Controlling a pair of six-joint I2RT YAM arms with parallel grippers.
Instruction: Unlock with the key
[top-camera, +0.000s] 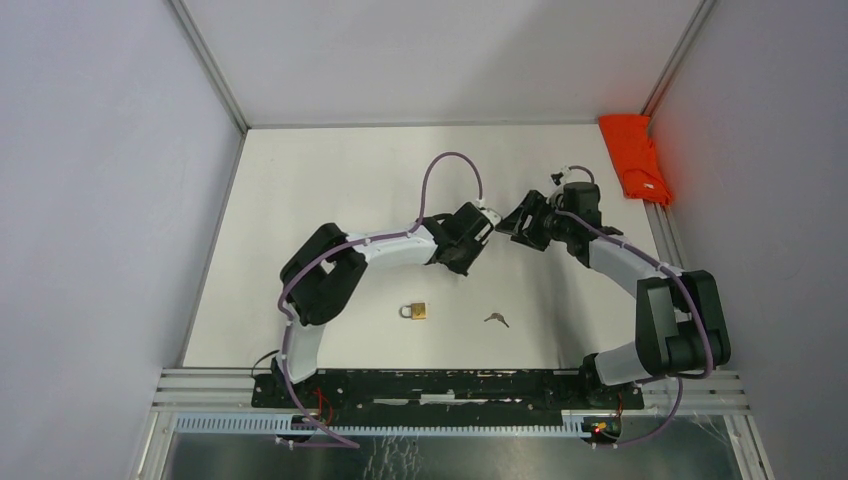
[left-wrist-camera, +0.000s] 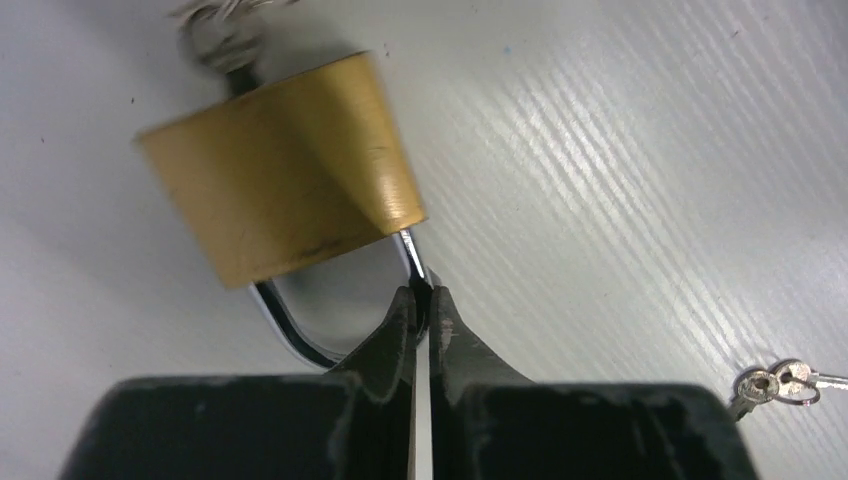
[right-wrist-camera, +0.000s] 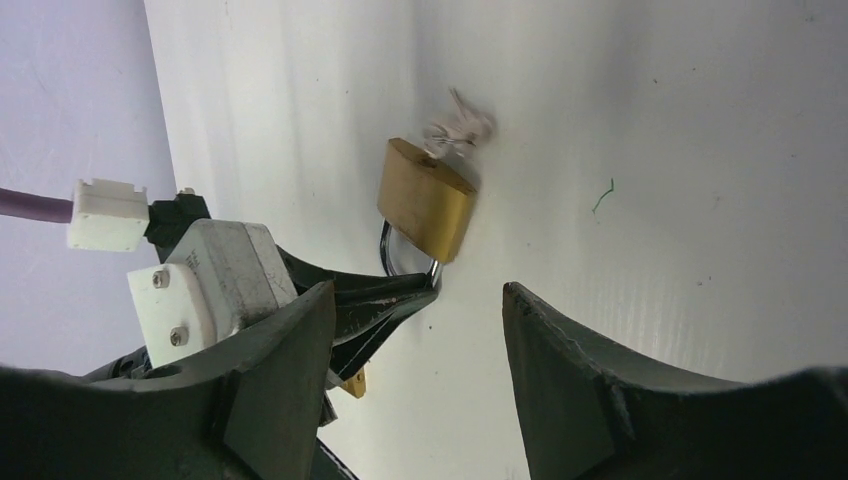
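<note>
A brass padlock hangs from my left gripper, which is shut on one side of its steel shackle. Both shackle legs meet the body. A bunch of keys sits at the end opposite the shackle, a dark-headed key touching the body there; how deep it goes is hidden. The right wrist view shows the same padlock and blurred keys just beyond my right gripper. That gripper is open, its fingers apart and not touching the lock or keys. In the top view the held padlock is hidden beneath my left gripper.
A second brass padlock and a separate pair of keys lie on the white table near the front. Orange cloth is at the back right corner. My two grippers are close together; the table's left and back are otherwise clear.
</note>
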